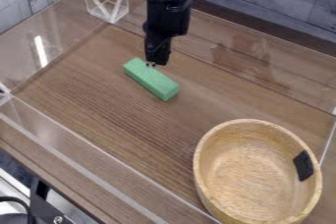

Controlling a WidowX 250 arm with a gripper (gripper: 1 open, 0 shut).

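Observation:
The black robot gripper [155,51] hangs from the top centre of the camera view, above and behind a green rectangular block [151,79] that lies flat on the wooden table [98,130]. Whether its fingers are open or shut is too small and dark to tell. The block appears clear of the gripper.
A round beige wooden bowl [256,184] with a dark patch stands at the lower right. Clear plastic pieces are at the top left and left edge. The left and middle of the table are otherwise bare.

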